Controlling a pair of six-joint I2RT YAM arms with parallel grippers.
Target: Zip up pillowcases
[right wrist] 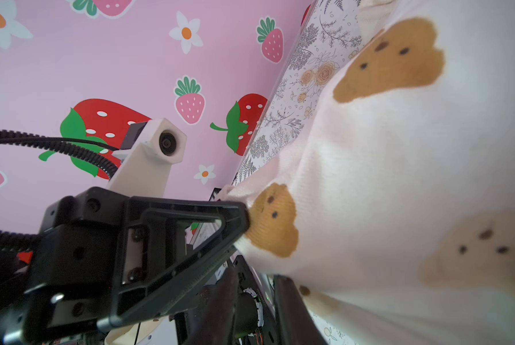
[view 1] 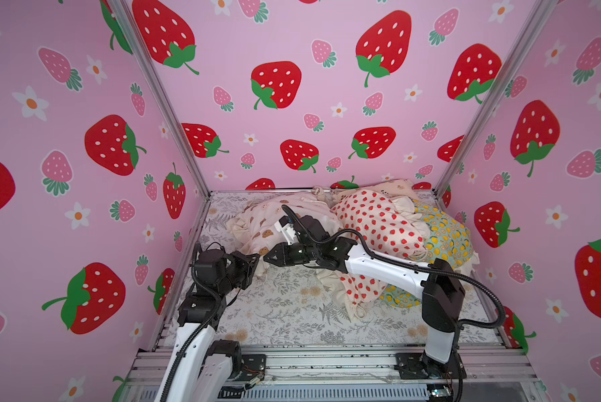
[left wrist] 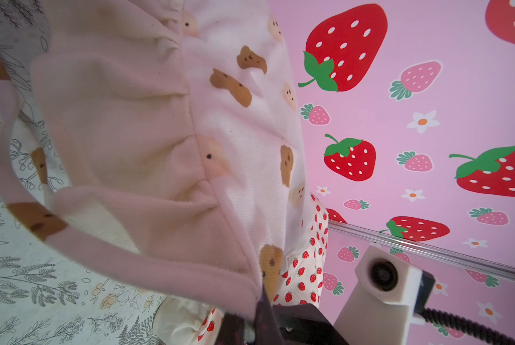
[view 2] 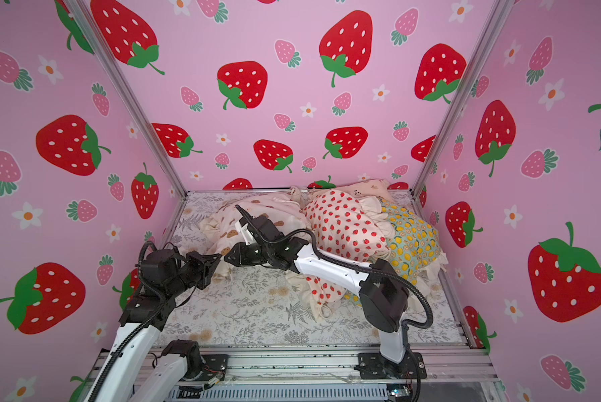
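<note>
The bear-print pillowcase, pale pink with a ruffled edge, lies bulging at the back left. My left gripper is shut on its front edge; ruffle and band converge at the fingertips in the left wrist view. My right gripper is part open close beside the left one, low against the bear-print cloth. In the right wrist view its fingers are blurred with a gap between them, and the left gripper's finger meets the fabric. I cannot make out the zipper or its pull.
A strawberry-print pillow and a yellow-fruit pillow are heaped at the right, with another pale pillow behind. Bare floral mat lies in front. Both arms nearly touch at the grippers.
</note>
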